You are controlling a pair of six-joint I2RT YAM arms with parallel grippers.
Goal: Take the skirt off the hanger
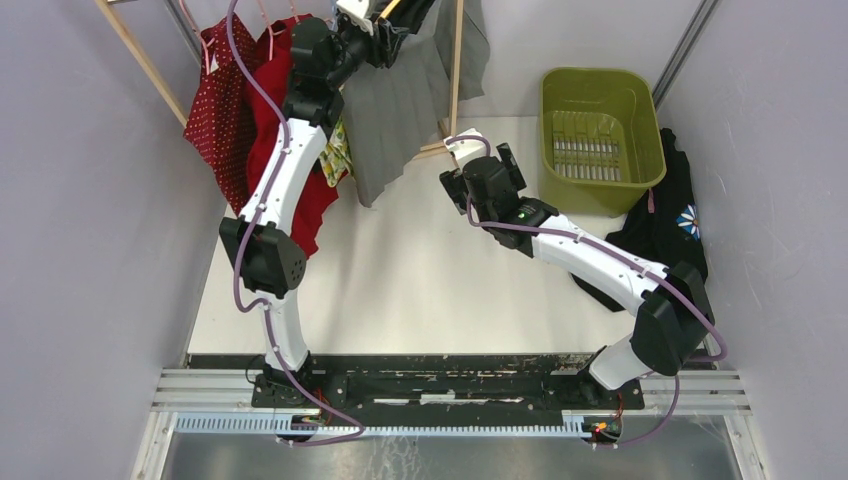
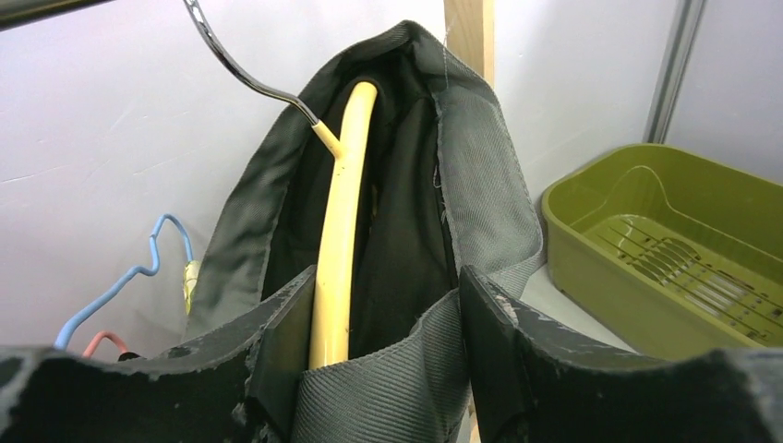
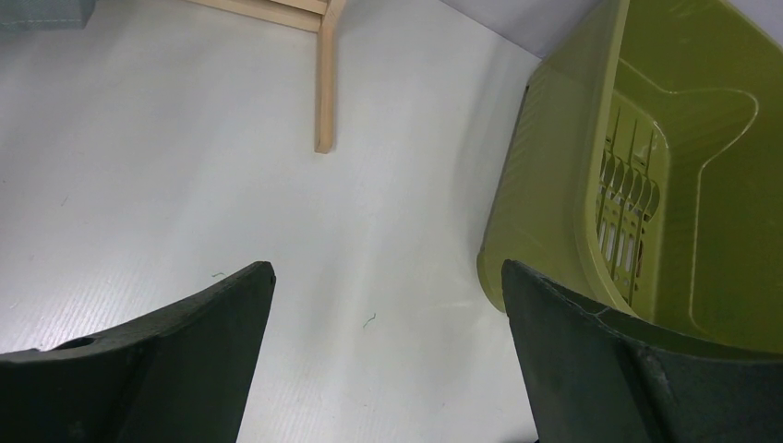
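A grey skirt (image 1: pixel 385 130) hangs on the rack, its waistband (image 2: pixel 480 166) around a yellow hanger (image 2: pixel 340 221) with a metal hook, in the left wrist view. My left gripper is at the front end of the waistband, part open, with the band and hanger end between its fingers; whether it grips them is unclear. My right gripper hangs open and empty over the white floor, beside the green basket.
Red garments (image 1: pixel 220 130) hang left of the skirt. The green basket (image 1: pixel 640 110) stands at the back right, with dark clothing (image 1: pixel 660 240) beside it. The middle floor is clear.
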